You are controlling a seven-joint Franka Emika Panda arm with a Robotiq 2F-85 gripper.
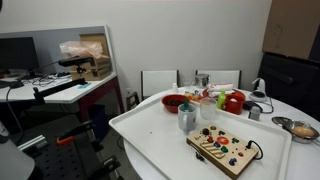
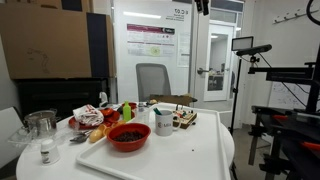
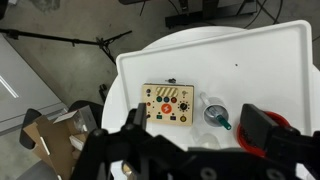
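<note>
High above a white tray (image 3: 140, 62), my gripper stands open, its dark fingers (image 3: 80, 120) wide apart with nothing between them. Below it in the wrist view lies a wooden board (image 3: 168, 91) with coloured buttons, knobs and switches. Beside the board a light-coloured mug (image 3: 212, 103) stands upright, a teal item (image 3: 227, 126) showing at its rim. Exterior view 1 has the same board (image 1: 238, 134) at the tray's right and the mug (image 1: 186, 122) near the middle. In exterior view 2 the mug (image 2: 165, 128) stands in front of the board.
A red bowl (image 2: 127, 137) with dark contents sits near the mug. Behind are a clear container (image 1: 208, 109), a green bottle (image 1: 222, 101), and a metal pot. A metal pan (image 1: 300, 130) lies off the tray. The tray's left part in exterior view 1 is bare.
</note>
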